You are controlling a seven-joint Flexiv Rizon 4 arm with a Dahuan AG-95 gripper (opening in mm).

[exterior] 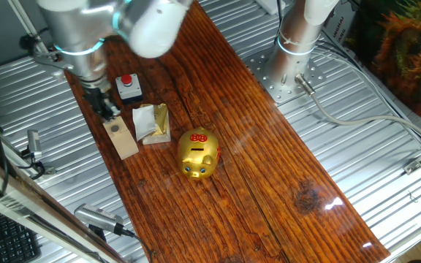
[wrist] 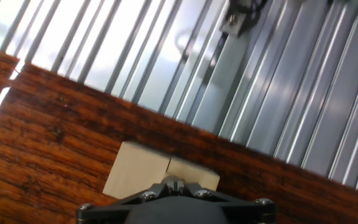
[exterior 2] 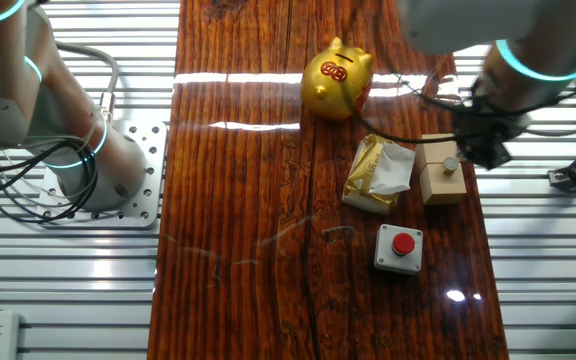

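Observation:
A pale wooden block (exterior: 120,139) lies near the table's edge, with a small round grey piece (exterior 2: 450,164) on top. In the wrist view, the block (wrist: 137,169) shows a seam across it, and the grey piece is mostly covered by my fingertips. My gripper has its fingertips together, with nothing visible between them. From the second exterior view, the gripper (exterior 2: 490,155) is blurred and stands just to the side of the grey piece. A gold piggy bank (exterior: 198,154) with a slot in its top stands toward the middle of the table.
Beside the block lies a gold-and-white packet (exterior 2: 380,175). A red push button on a grey box (exterior 2: 399,248) sits close by. Bare metal slats (wrist: 166,68) run beyond the table edge. Much of the wooden table (exterior: 269,183) is clear.

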